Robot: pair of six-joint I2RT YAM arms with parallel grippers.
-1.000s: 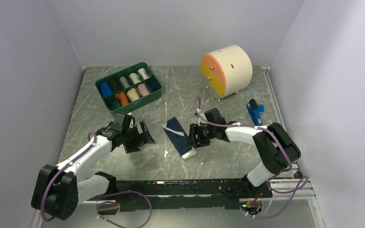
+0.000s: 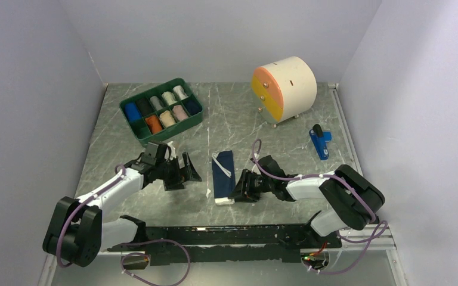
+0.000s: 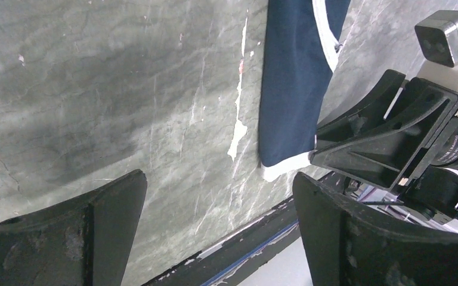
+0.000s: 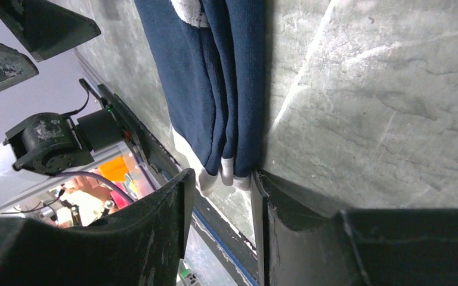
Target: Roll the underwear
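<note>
Navy underwear with white bands [image 2: 223,176] lies as a folded strip running front to back on the grey table, also seen in the left wrist view [image 3: 289,101] and the right wrist view [image 4: 191,77]. My right gripper [image 2: 244,189] is at its front end, fingertips beside the white band; in the right wrist view [image 4: 221,185] the fingers stand apart, part open, around the band's edge. My left gripper [image 2: 188,170] stands open to the left of the strip, nothing between its fingers.
A green compartment box [image 2: 185,119] of rolled cloths stands back left. A round white cabinet [image 2: 292,83] and a blue tool [image 2: 321,146] are at the right. Bare table lies behind the strip.
My right gripper has moved toward the table's front, and the underwear has swung from slanted to straight front to back. My left gripper has moved slightly right.
</note>
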